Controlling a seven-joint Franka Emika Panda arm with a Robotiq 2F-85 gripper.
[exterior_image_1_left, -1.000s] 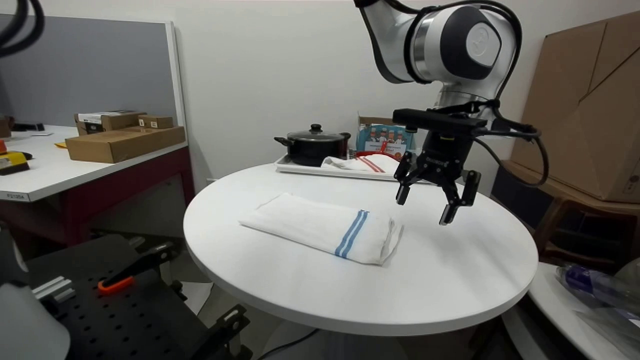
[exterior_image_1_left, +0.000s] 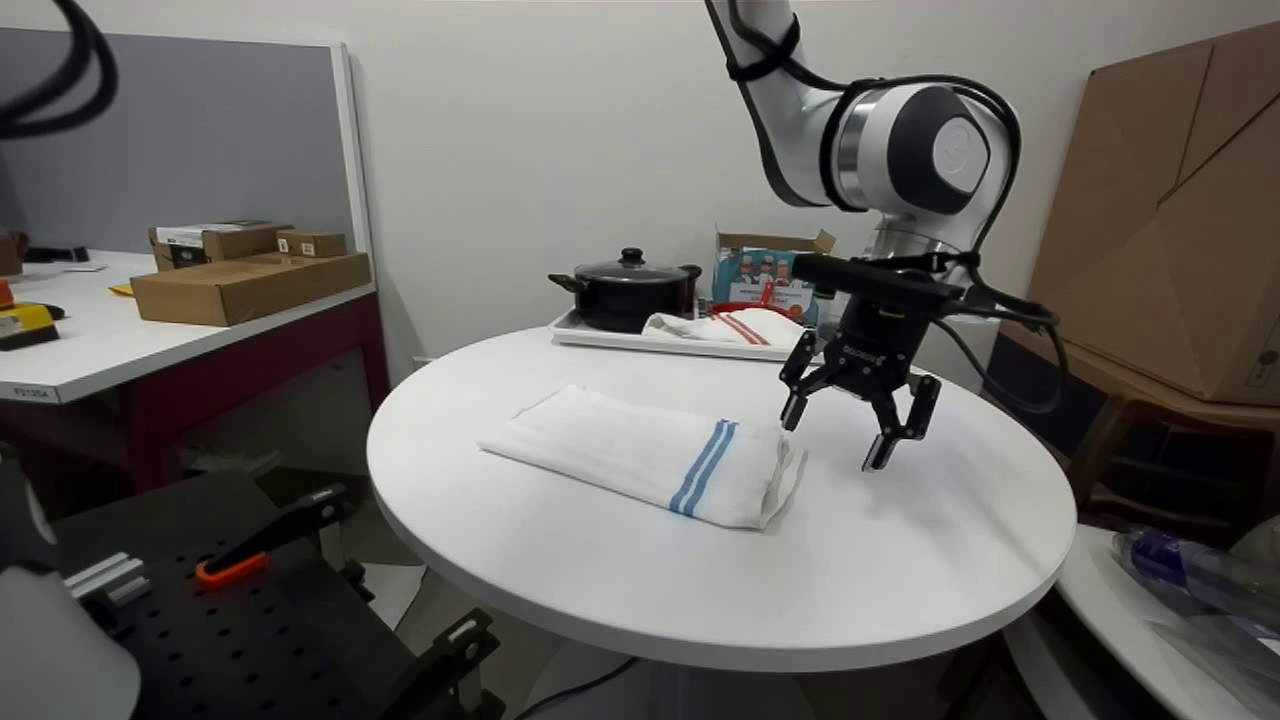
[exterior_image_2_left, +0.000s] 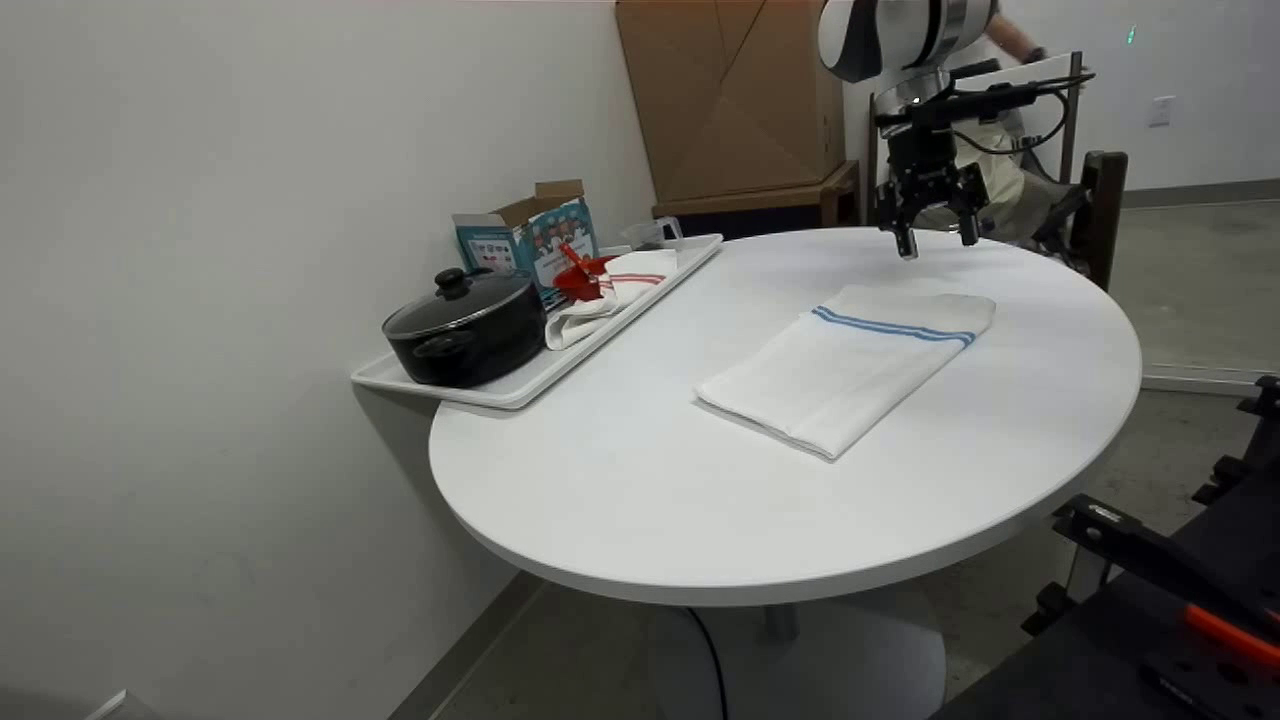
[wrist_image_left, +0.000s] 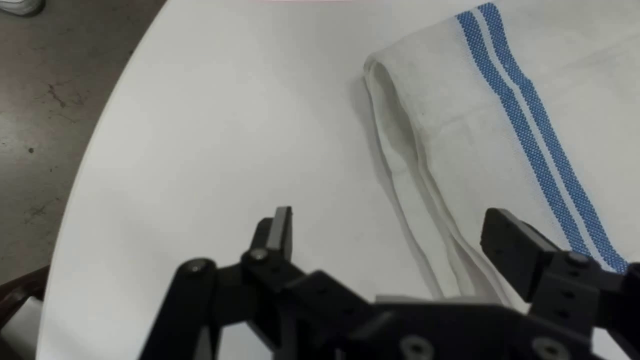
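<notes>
On the round white table (exterior_image_1_left: 576, 574) lies a folded white towel (exterior_image_1_left: 612, 446) with two blue stripes near one end. My gripper (exterior_image_1_left: 846, 440) hangs over the tabletop just beyond the striped end, its fingers wide apart and empty. In the second exterior view the towel (exterior_image_2_left: 840, 378) is flat, and the gripper (exterior_image_2_left: 936, 244) stands past its far striped side. From the wrist, the towel's layered folded edge (wrist_image_left: 414, 174) runs down between the fingers of the gripper. The right finger (wrist_image_left: 510, 246) overlaps the towel in that view; the left one has bare table behind it.
A white tray (exterior_image_2_left: 540, 382) along the wall holds a black lidded pot (exterior_image_2_left: 468, 326), a blue box (exterior_image_2_left: 534, 246), a red item and a red-striped cloth (exterior_image_2_left: 612, 294). Large cardboard boxes (exterior_image_1_left: 1164, 228) stand at the right. The table's front is clear.
The arm has come down and slightly left, bringing the open gripper lower and nearer the towel. The towel has stayed where it was.
</notes>
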